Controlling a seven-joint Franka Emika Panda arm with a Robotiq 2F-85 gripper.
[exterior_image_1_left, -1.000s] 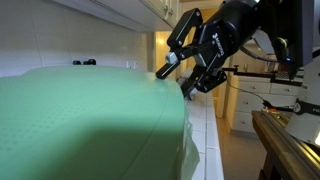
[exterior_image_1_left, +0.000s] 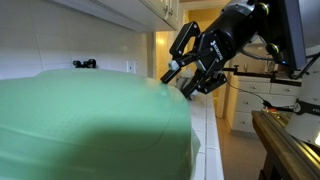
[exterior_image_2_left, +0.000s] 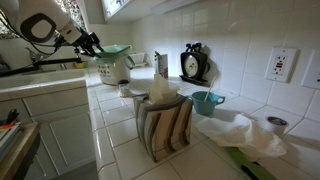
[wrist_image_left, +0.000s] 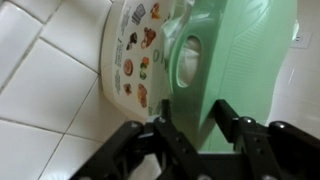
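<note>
A pale green lid (exterior_image_1_left: 95, 120) fills the lower left of exterior view 1. In exterior view 2 the lid (exterior_image_2_left: 113, 50) sits at the top of a white container (exterior_image_2_left: 112, 72) with handle holes, far along the counter. Pictures of food cover the container's side (wrist_image_left: 133, 55) in the wrist view. My gripper is shut on the lid's rim, one finger to either side of it. From the right, the arm reaches the far edge of the lid in exterior view 1. The far fingertip contact is partly hidden there.
A brown and grey striped tissue box (exterior_image_2_left: 165, 128) stands on the tiled counter, with a teal cup (exterior_image_2_left: 207, 102), a black clock (exterior_image_2_left: 196, 63) and a crumpled white cloth (exterior_image_2_left: 240, 135) nearby. Bare tiles (wrist_image_left: 35, 100) lie beside the container.
The gripper has shifted slightly to the right and down in exterior view 1. The lid's edge has moved a little to the right along with it.
</note>
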